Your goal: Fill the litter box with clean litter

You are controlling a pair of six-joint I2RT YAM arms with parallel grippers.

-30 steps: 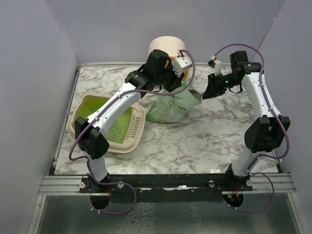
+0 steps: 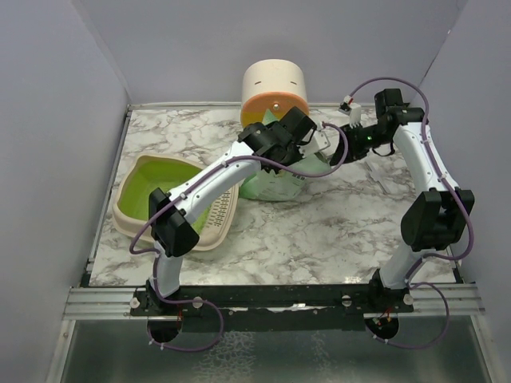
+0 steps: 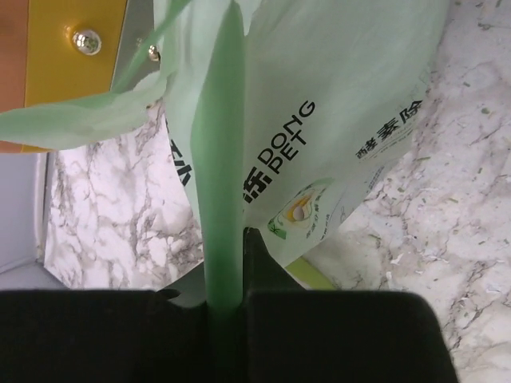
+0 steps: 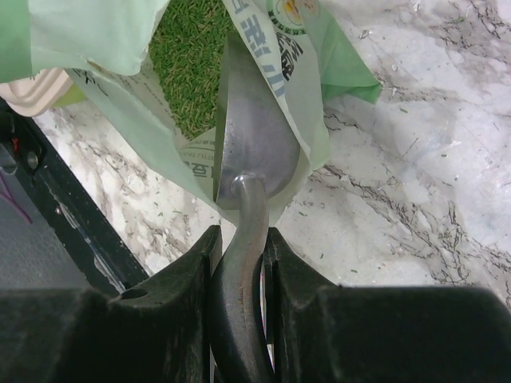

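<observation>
The green litter bag [image 2: 271,183] stands mid-table, leaning open toward the right. My left gripper is shut on a folded strip of the bag's green film, above the printed bag [image 3: 319,112]. In the right wrist view, the bag's mouth shows green pellets [image 4: 184,72] and a metal scoop [image 4: 255,136] inside it. My right gripper has the scoop's handle between its fingers. The litter box [image 2: 219,223], cream with a green inside, sits at the left, partly hidden by my left arm.
A white cylindrical container [image 2: 271,76] with an orange front stands at the back behind the bag. The marble table [image 2: 335,239] is clear at the front centre and right; small bits lie scattered on it.
My left arm and gripper have moved down and toward the front over the bag, covering more of it. The right arm has shifted slightly.
</observation>
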